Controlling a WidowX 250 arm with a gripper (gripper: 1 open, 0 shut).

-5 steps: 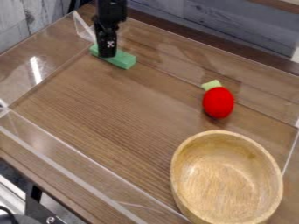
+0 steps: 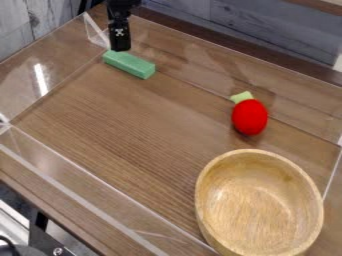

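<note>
My gripper (image 2: 118, 44) hangs at the upper left, dark and open, with nothing visible between its fingers. Just below and slightly right of it lies a green rectangular block (image 2: 128, 64) on the wooden table (image 2: 134, 130), apart from the fingertips.
A red oval object (image 2: 249, 117) sits on the right, with a small pale green piece (image 2: 242, 97) behind it. A large tan bowl (image 2: 259, 212) occupies the lower right. Walls edge the back and left; the middle and lower left of the table are clear.
My gripper was lower, over the green block, about a second ago; it is now higher and a little left. The block stays on the table.
</note>
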